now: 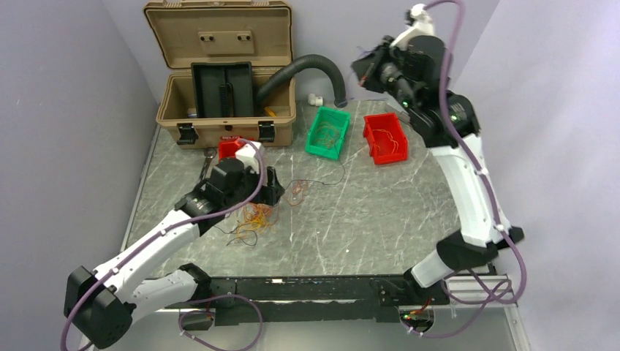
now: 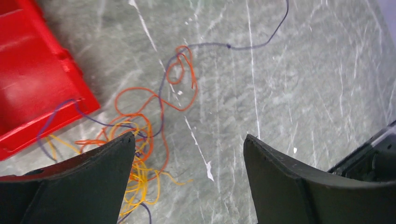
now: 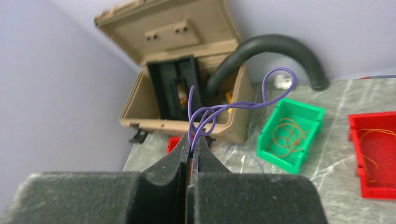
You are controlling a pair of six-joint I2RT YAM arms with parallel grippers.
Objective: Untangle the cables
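High over the table's back, my right gripper is shut on a purple cable point(image 3: 229, 106), whose twisted loops stick out past the fingertips. In the left wrist view the purple cable point(image 2: 163, 84) runs from the pile, under an orange cable point(image 2: 190, 74), then off the top edge. Orange and yellow cables point(image 2: 138, 172) lie tangled near the left, with purple strands among them. My left gripper stands open above the table beside this pile, nothing between its fingers. In the top view the left arm partly hides the tangle.
A green bin point(image 1: 311, 151) and a red bin point(image 1: 390, 159), each with cable inside, stand at the back. Another red bin point(image 2: 56, 56) sits behind the tangle. Behind is an open tan toolbox point(image 1: 167, 117) with a black hose point(image 1: 322, 62). The table's front right is clear.
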